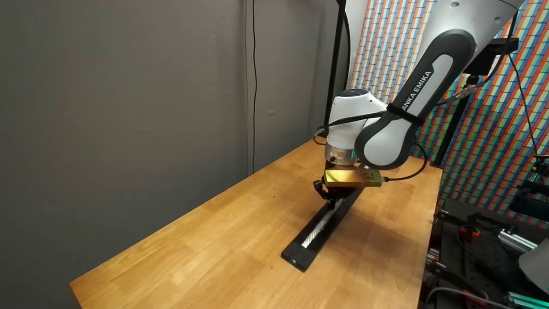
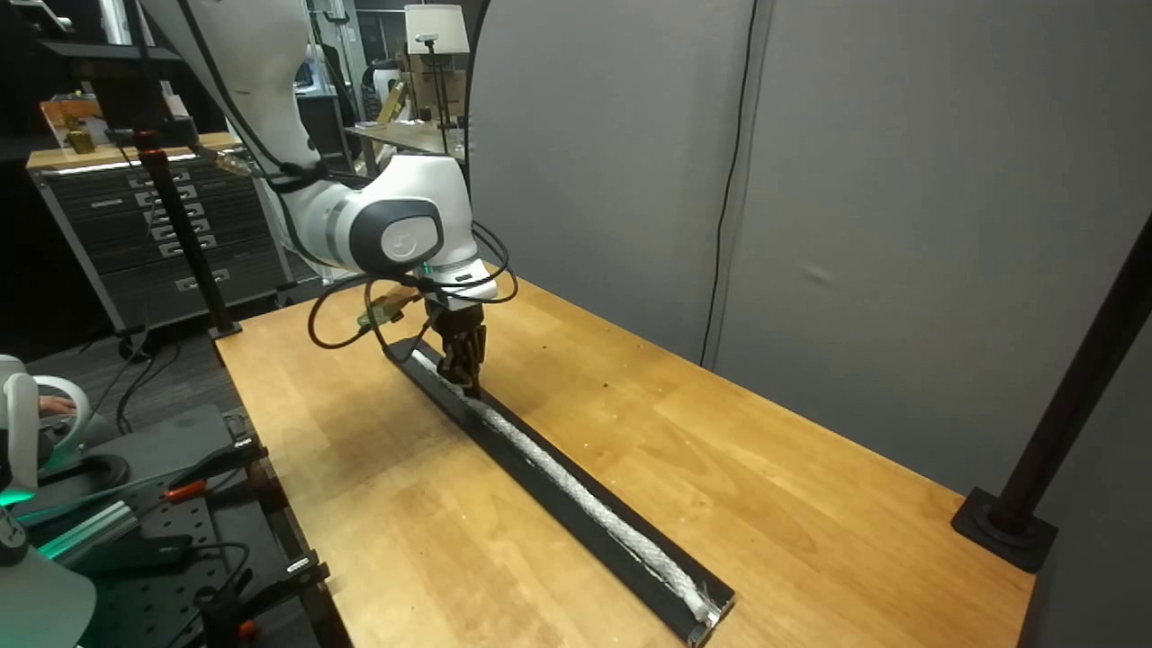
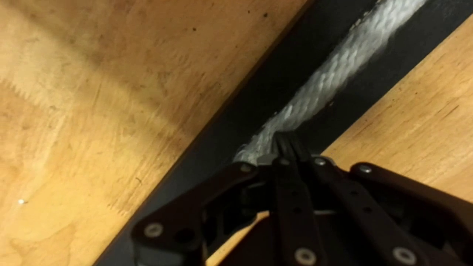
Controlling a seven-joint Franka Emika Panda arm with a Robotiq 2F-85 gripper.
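A white braided rope point(image 2: 580, 493) lies along the groove of a long black channel point(image 2: 504, 439) on the wooden table. In the wrist view the rope point(image 3: 326, 84) runs from the top right down to my gripper. The gripper is shut, its fingertips together over the rope; no rope shows between them, and whether they touch it cannot be told. From the second exterior view, the gripper point(image 2: 472, 391) points straight down at the channel's far part. The first exterior view shows the channel's end point(image 1: 302, 255) bare of rope, while the arm partly hides its other part.
Around the channel the wooden table point(image 1: 206, 247) is clear. A grey wall panel point(image 2: 918, 216) borders one long side. A black post point(image 2: 1026, 486) stands on a corner, and dark equipment point(image 2: 162, 518) sits beyond the opposite edge.
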